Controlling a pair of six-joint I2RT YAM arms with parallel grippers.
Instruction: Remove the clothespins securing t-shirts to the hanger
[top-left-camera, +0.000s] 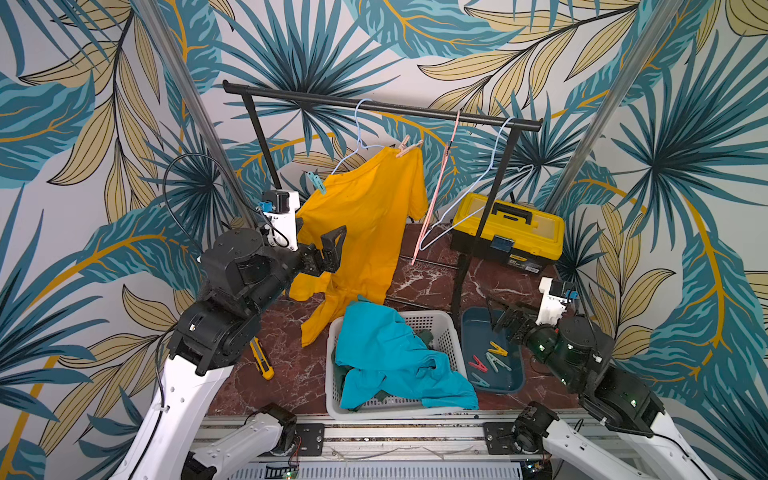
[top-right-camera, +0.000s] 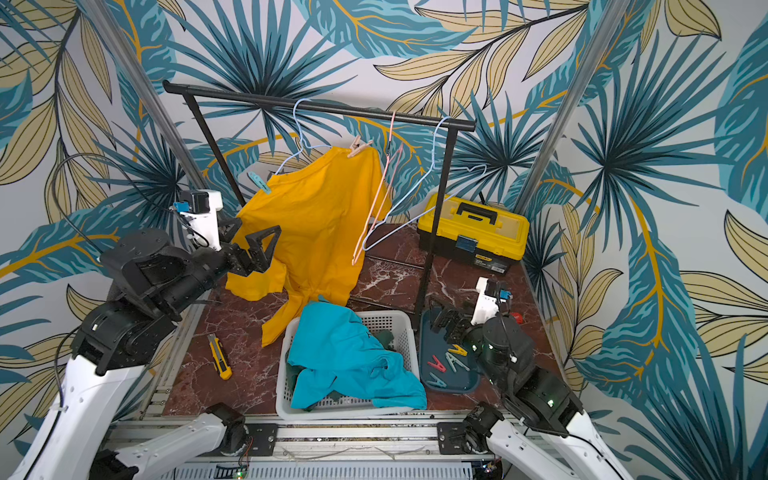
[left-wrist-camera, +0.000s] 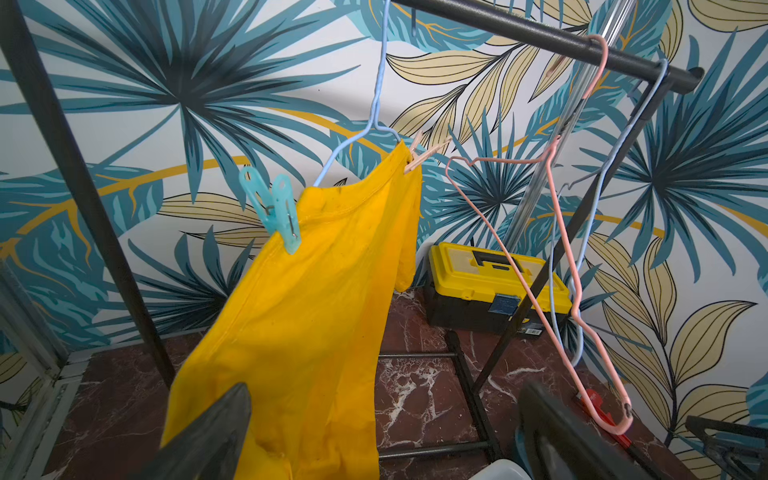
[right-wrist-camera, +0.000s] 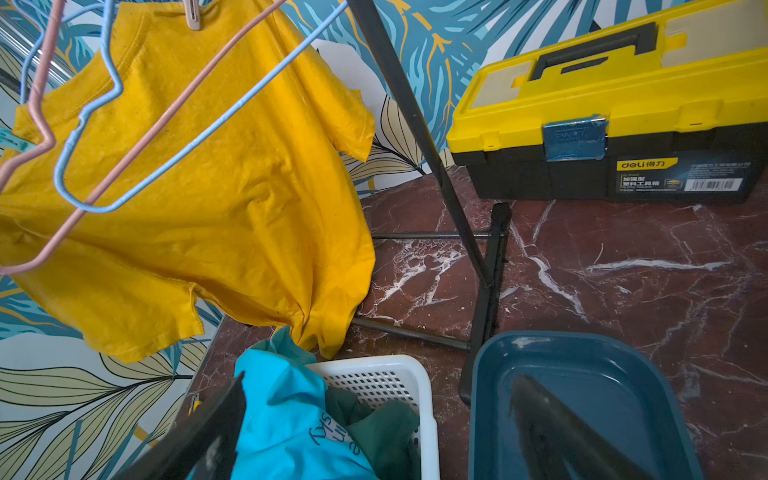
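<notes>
A yellow t-shirt (top-left-camera: 364, 212) hangs from a blue hanger (left-wrist-camera: 374, 112) on the rack. A teal clothespin (left-wrist-camera: 285, 212) grips its left shoulder, and a pale pink clothespin (left-wrist-camera: 422, 157) is clipped at the right side of its collar. In front of the shirt, below the teal clothespin, my left gripper (top-left-camera: 328, 249) is open and empty; its dark fingers (left-wrist-camera: 212, 436) show low in the left wrist view. My right gripper (top-left-camera: 510, 316) stands open over the blue tray (right-wrist-camera: 588, 344), with nothing between its fingers.
Empty pink (left-wrist-camera: 572, 264) and blue hangers dangle right of the shirt. Several loose clothespins (top-left-camera: 496, 349) lie in the tray. A white basket (top-left-camera: 332, 384) holds a turquoise shirt (top-left-camera: 392, 352). Beyond stand a yellow toolbox (top-left-camera: 512, 224) and the rack bar (top-left-camera: 320, 97); a yellow cutter (top-left-camera: 261, 360) lies left.
</notes>
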